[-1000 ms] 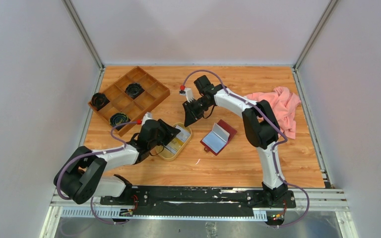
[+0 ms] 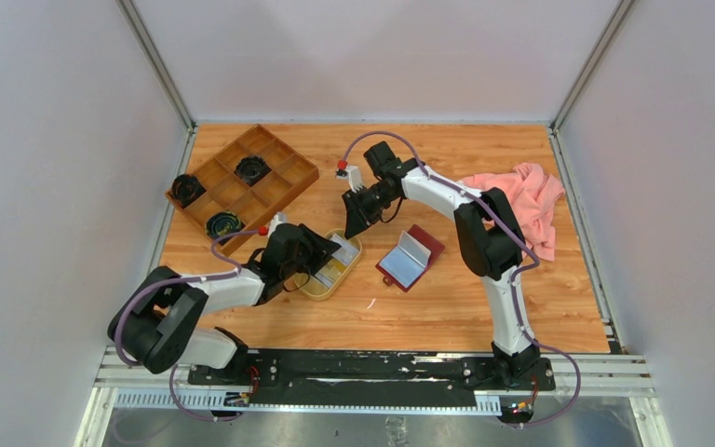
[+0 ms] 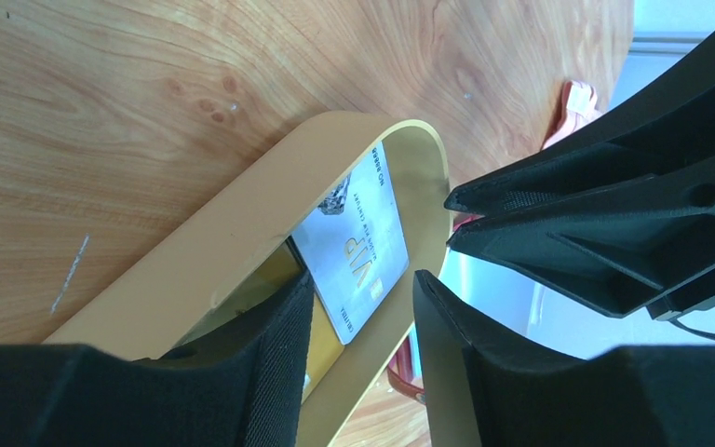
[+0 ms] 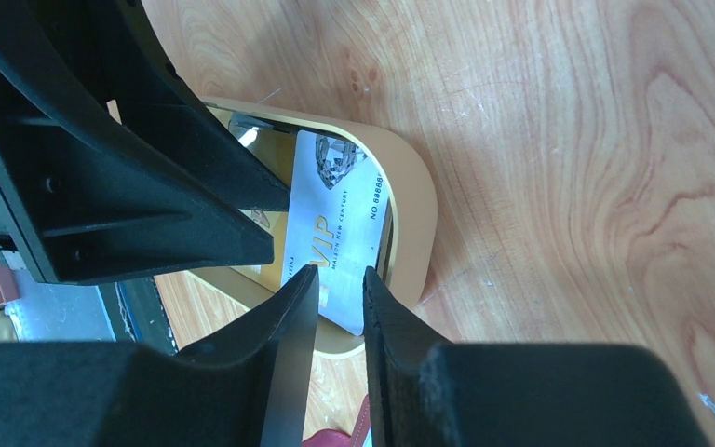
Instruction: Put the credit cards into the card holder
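Observation:
A tan oval basket [image 2: 316, 296] lies on the table with several cards in it. Uppermost at its far end is a silver VIP card [image 3: 354, 237], leaning against the wall; part of a gold card [image 3: 324, 337] shows beneath. My left gripper is over the basket, fingers apart with cards visible beyond the gap; whether anything is clamped cannot be told. Close to the VIP card's end, my right gripper has a narrow gap between its fingertips and nothing gripped. The red card holder [image 2: 435, 244] is spread open, clear sleeves up, right of the basket.
At the back left stands a wooden divided tray [image 2: 290, 168] with several dark round coils. A pink cloth [image 2: 526, 200] lies by the right edge. Bare table shows in front of the card holder. The two grippers are close together over the basket.
The left arm and the basket have shifted slightly to the right. The right arm and the card holder look unchanged.

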